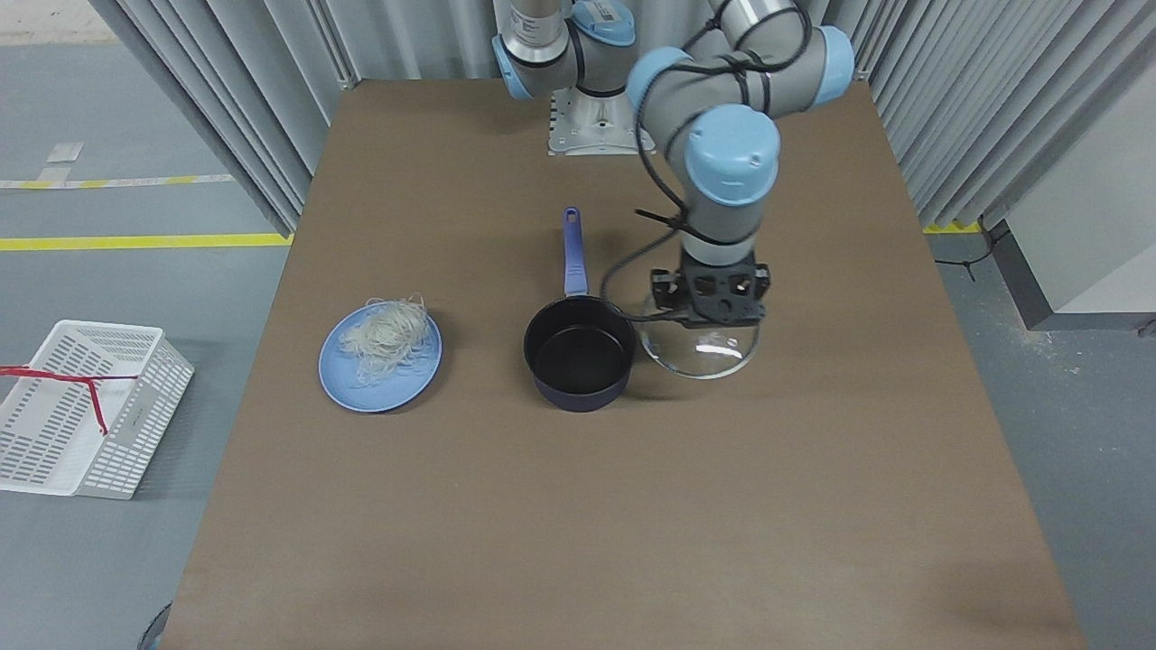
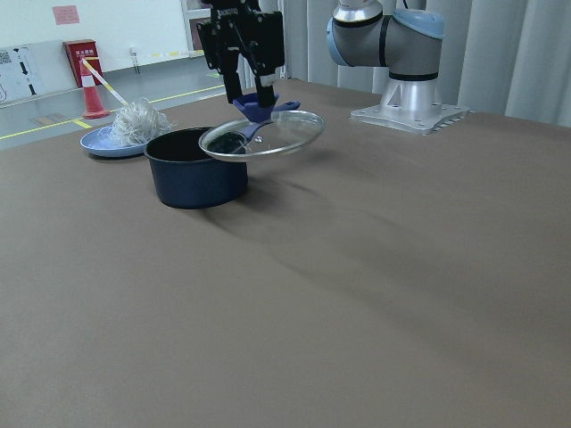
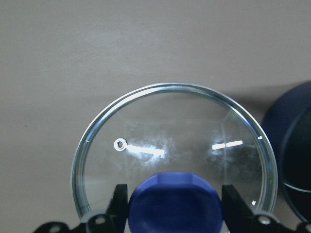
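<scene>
My gripper is shut on the blue knob [image 3: 175, 204] of a glass lid [image 2: 294, 134], which hangs above the table just right of the dark saucepan [image 1: 579, 352] in the front view. The pan [image 2: 189, 183] is uncovered, its interior dark, its blue handle [image 1: 574, 249] pointing to the back. In the wrist view the lid's rim shows whole at the top, with the pan's edge [image 3: 286, 121] at the right.
A blue plate [image 1: 347, 379] with pale noodles [image 1: 385, 341] sits left of the pan. The robot base [image 2: 410, 116] is at the back. The table's right side and front are clear. A white basket [image 1: 152, 422] stands on the floor.
</scene>
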